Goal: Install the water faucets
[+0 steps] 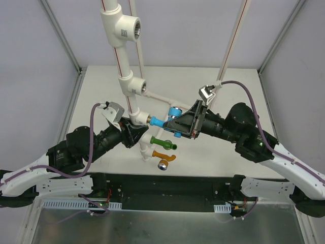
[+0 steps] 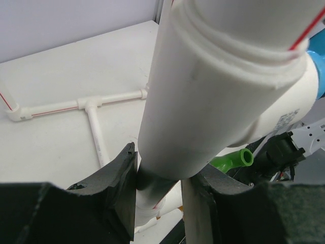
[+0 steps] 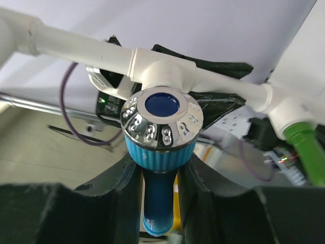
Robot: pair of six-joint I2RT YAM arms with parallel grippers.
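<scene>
A blue faucet (image 1: 156,122) with a chrome-faced handle (image 3: 162,112) meets the side outlet of a white pipe fitting (image 1: 140,118); some brass thread shows at the joint. My right gripper (image 1: 189,122) is shut on the blue faucet, its fingers (image 3: 127,185) on either side of the body below the handle. On the upright white pipe (image 2: 198,96), my left gripper is shut, close to that fitting. Lower on the pipe, a green faucet (image 1: 162,143) and an orange faucet (image 1: 163,155) stick out to the right.
Two more tee fittings, an upper one (image 1: 127,28) and a middle one (image 1: 134,85), have open side outlets. Thin white pipes (image 1: 231,46) run behind the right arm. A white board (image 1: 233,152) lies behind, with clear room at its right.
</scene>
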